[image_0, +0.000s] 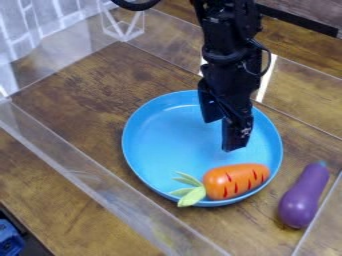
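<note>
My black gripper (221, 120) hangs open over the back part of a blue plate (158, 140), its fingertips pointing down at the bare plate. An orange toy carrot (234, 180) with pale green leaves lies at the front of the plate, apart from the gripper. A purple toy eggplant (303, 195) lies on the wood to the right of the plate.
A white object stands behind the gripper, largely hidden. Clear plastic edges run along the left and front. The wooden surface (74, 90) at left is bare. A dark blue item (11, 230) shows at the lower left corner.
</note>
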